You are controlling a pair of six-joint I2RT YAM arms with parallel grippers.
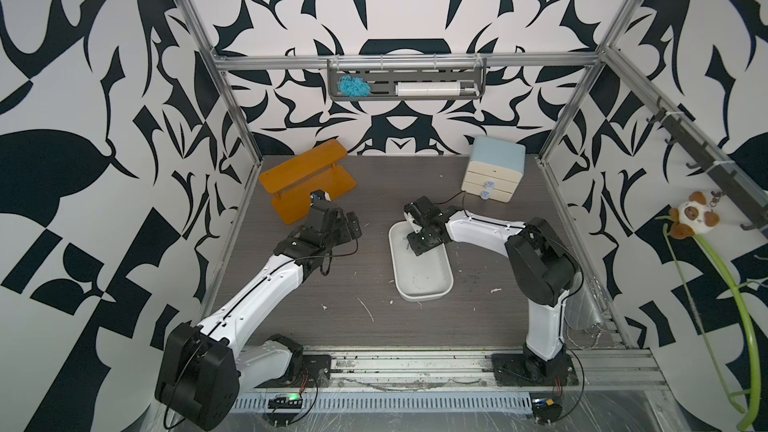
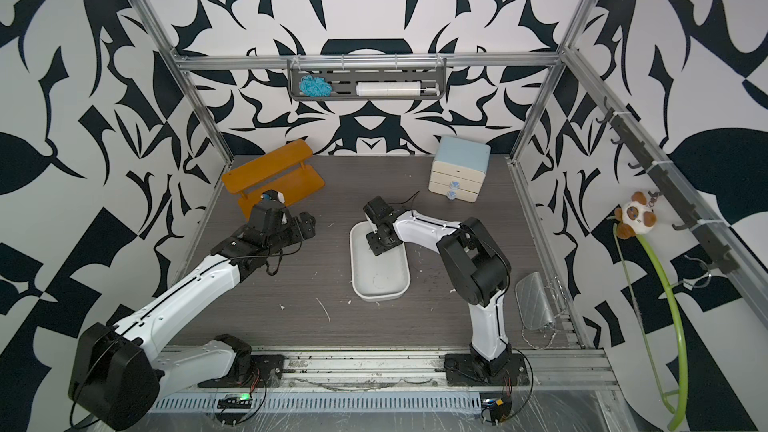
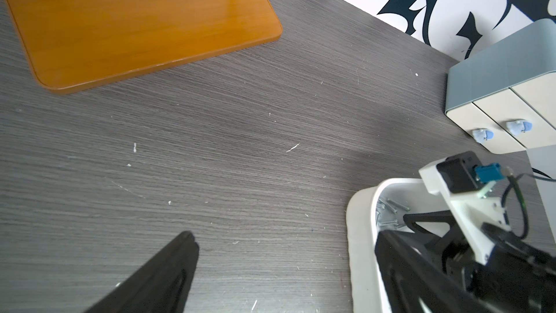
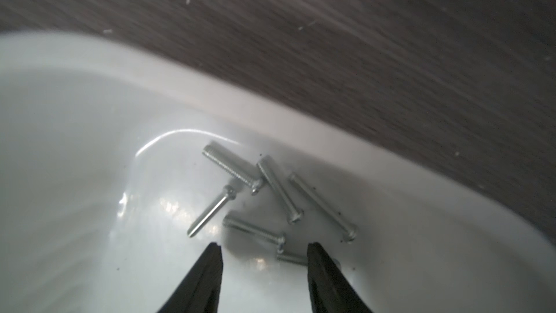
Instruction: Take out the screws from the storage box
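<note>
A white storage box [image 1: 421, 280] stands mid-table. In the right wrist view, several silver screws [image 4: 275, 188] lie on its floor. My right gripper hangs over the box just beside them, its fingertips apart and part open, with a screw partly behind the right finger and nothing clearly held. In the left wrist view, my left gripper stands open over bare table, left of the box, with nothing between its fingers.
An orange wooden stand [image 2: 292, 181] is at the back left. A small pale-blue drawer cabinet [image 2: 459, 158] stands at the back right. The table between them is mostly clear.
</note>
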